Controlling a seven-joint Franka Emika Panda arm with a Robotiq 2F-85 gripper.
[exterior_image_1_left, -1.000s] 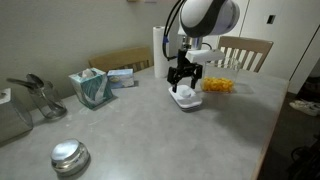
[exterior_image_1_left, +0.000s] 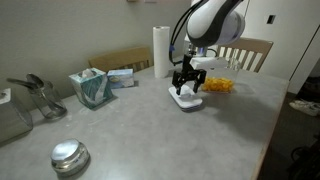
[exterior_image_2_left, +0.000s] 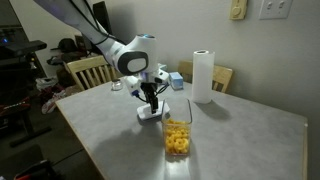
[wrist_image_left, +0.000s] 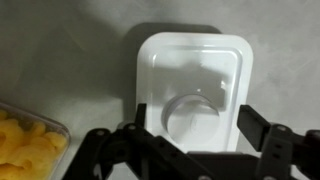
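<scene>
A white square dish (wrist_image_left: 153, 87) with rounded corners lies on the grey table, and a round white object (wrist_image_left: 192, 122) sits inside it towards its near side. My gripper is open above the dish, its dark fingers spread to either side of the round object. Nothing is held between them. Exterior view 1 shows the gripper (exterior_image_1_left: 188, 82) low over the dish (exterior_image_1_left: 185, 101). From the other side, the gripper (exterior_image_2_left: 151, 104) partly hides the round object, while the dish (exterior_image_2_left: 148, 117) shows beneath.
Close beside the dish stands a clear container of yellow pieces (exterior_image_2_left: 177, 138). A paper towel roll (exterior_image_1_left: 161, 52), a green-and-white carton (exterior_image_1_left: 92, 88) and a blue-white box (exterior_image_1_left: 121, 78) stand farther back. A metal bowl (exterior_image_1_left: 70, 157) is at front left; mid-table is clear.
The gripper has come down closer to the dish and the round object. The dish and the things around it have stayed in place.
</scene>
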